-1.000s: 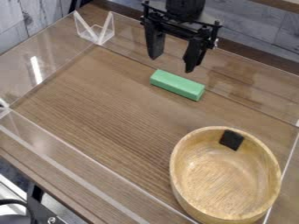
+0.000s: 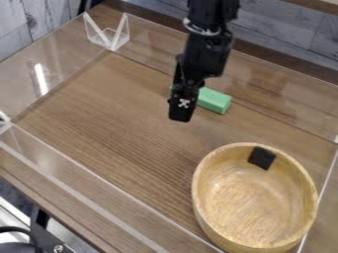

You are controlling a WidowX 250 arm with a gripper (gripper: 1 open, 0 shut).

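My black gripper (image 2: 184, 99) reaches down over the middle of the wooden surface, open, just left of a green block (image 2: 214, 100). The arm hides part of the area behind it; whether anything is between the fingers is not clear. A tan round bowl (image 2: 251, 212) stands at the front right, with a small black block (image 2: 262, 159) at its upper rim.
The wooden tray's bare floor (image 2: 99, 128) is clear on the left and in the front middle. A clear V-shaped holder (image 2: 109, 32) is at the back left. Walls edge the back.
The gripper has come down and toward the front, narrowing in view, to beside the green block. The green block and bowl appear in the same places.
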